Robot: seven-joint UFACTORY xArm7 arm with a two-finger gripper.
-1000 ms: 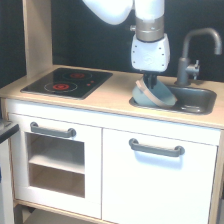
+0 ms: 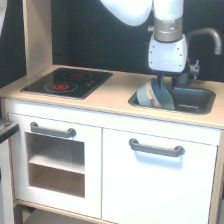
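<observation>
Over the sink my gripper (image 2: 163, 80) hangs pointing down from the white arm (image 2: 168, 48). Its dark fingertips reach the top of a blue-grey dish or pan (image 2: 147, 97), which leans tilted at the left side of the sink (image 2: 197, 101). A pale brown strip shows along the dish, perhaps its rim or a handle. The picture is too small to tell whether my fingers grip it or only stand beside it.
A dark faucet (image 2: 213, 36) rises behind the sink at the right, close to the arm. To the left, the black stovetop (image 2: 68, 82) is bare. Wooden counter (image 2: 115, 92) between them is clear. The cabinet below has an open shelf (image 2: 57, 155) and a white door (image 2: 155, 185).
My arm and gripper have shifted right, nearer the faucet. The blue-grey dish stays around the sink's left side but now looks more upright.
</observation>
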